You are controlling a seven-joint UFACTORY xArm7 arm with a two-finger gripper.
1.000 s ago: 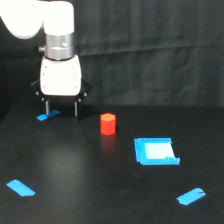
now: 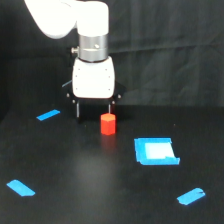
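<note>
A small red cube (image 2: 108, 125) sits on the black surface near the middle of the camera view. Just behind it and a little to the left is my white gripper (image 2: 93, 111), pointing down. Its dark fingers stand wide apart, with nothing seen between them. The right finger appears close to the cube's top edge; whether it touches cannot be made out.
To the right and nearer the camera lies a blue-edged square (image 2: 147, 144) with a white middle. Blue strips mark the surface at back left (image 2: 48, 115), front left (image 2: 21, 188) and front right (image 2: 191, 196). The centre foreground is bare.
My arm has moved right, from above the back-left blue strip to beside the red cube, uncovering that strip. The cube and the blue-edged square have stayed put.
</note>
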